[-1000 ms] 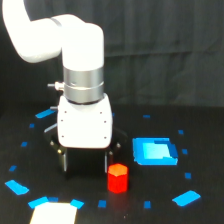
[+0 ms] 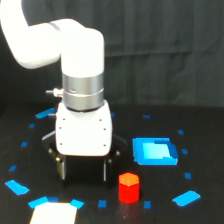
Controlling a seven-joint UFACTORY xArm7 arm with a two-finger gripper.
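Note:
A small red block (image 2: 128, 188) rests on the black table, front right of the gripper. My white arm reaches down from the upper left, and its gripper (image 2: 83, 176) points at the table with dark fingers set wide apart. I see only dark table between the fingers, so it stands open. The block lies outside the fingers, to the right of the right-hand finger (image 2: 106, 168). A narrow gap seems to part them in this view, though the dark finger blends into the table and contact is hard to judge.
A blue square frame with a pale inside (image 2: 154, 152) lies at right, behind the block. Blue tape strips (image 2: 186, 198) and several small blue marks are spread over the table. A cream-coloured square (image 2: 53, 213) sits at the front left edge.
The red block has shifted to the right and nearer the camera. My gripper has come slightly lower in the view, its fingers still apart.

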